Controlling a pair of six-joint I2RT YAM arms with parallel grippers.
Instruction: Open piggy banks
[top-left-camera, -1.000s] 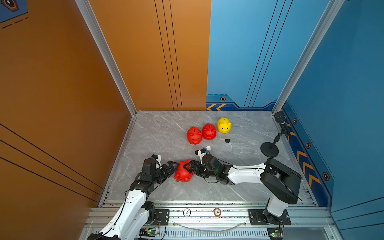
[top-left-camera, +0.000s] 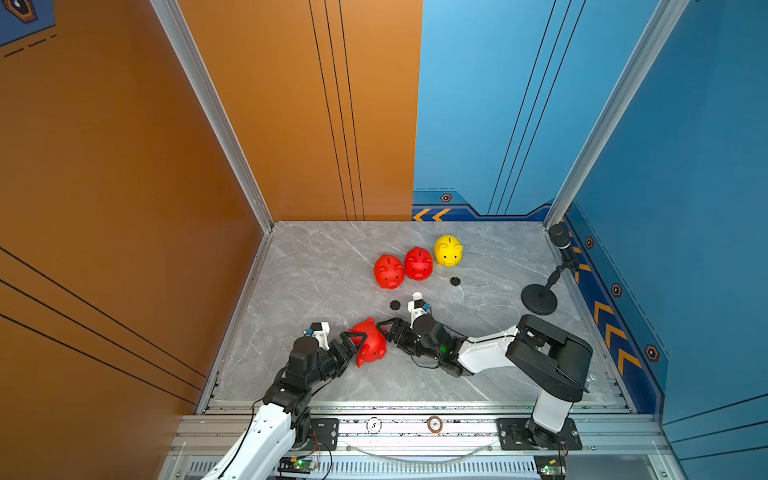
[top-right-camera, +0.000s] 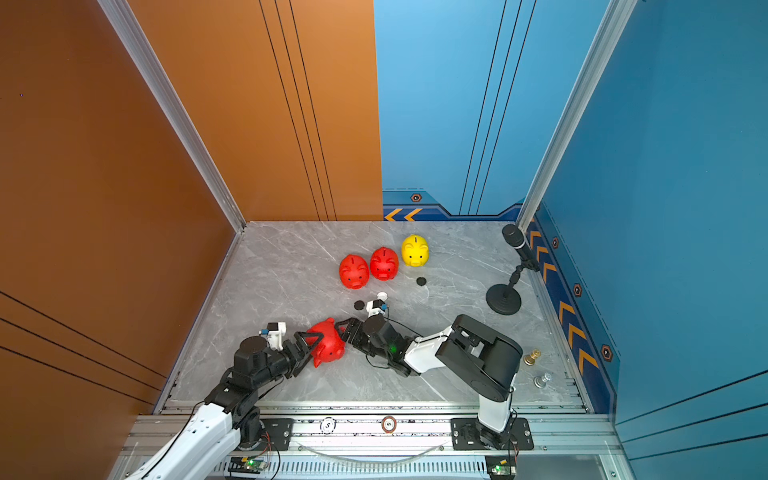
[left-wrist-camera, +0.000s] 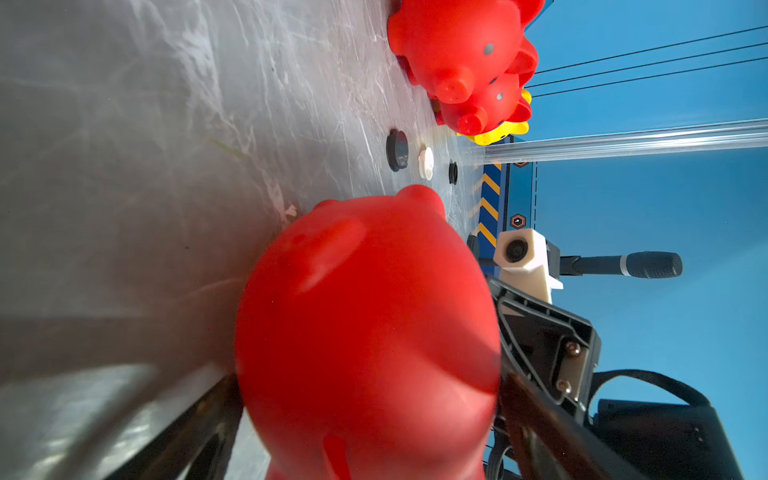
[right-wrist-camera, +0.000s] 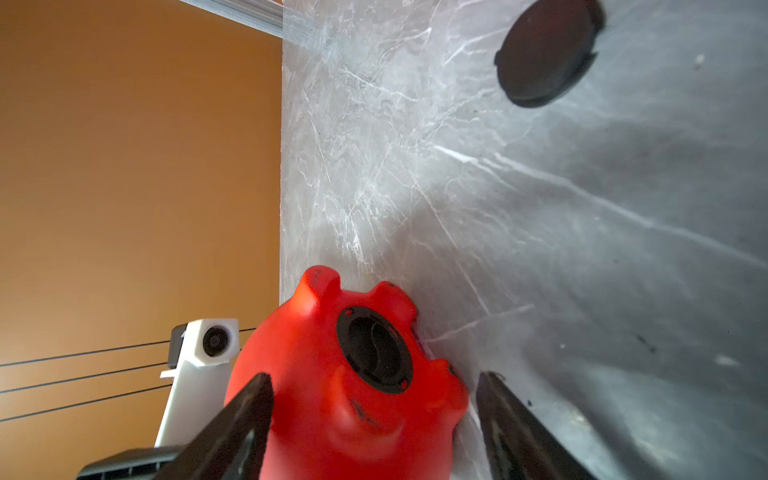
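Note:
A red piggy bank (top-left-camera: 369, 342) is tipped on its side at the front, between my two grippers. Its black bottom plug (right-wrist-camera: 373, 349) faces the right wrist view. My left gripper is open around the piggy's body, fingers at either side. My right gripper (top-left-camera: 385, 329) is at the piggy's right; in the right wrist view red plastic shows between its blurred fingers, though whether it grips is hard to see. Two red piggy banks (top-left-camera: 389, 272) and a yellow one (top-left-camera: 448, 250) stand upright behind.
Black caps (right-wrist-camera: 544, 52) and a white cap (top-right-camera: 382, 297) lie mid-table. A microphone on a stand (top-left-camera: 539, 297) is at the right, with small gold and silver pieces (top-right-camera: 532, 357) near the front right. The left of the table is clear.
The red piggy bank has turned between my grippers. My left gripper has moved right onto it; the right arm has shifted slightly.

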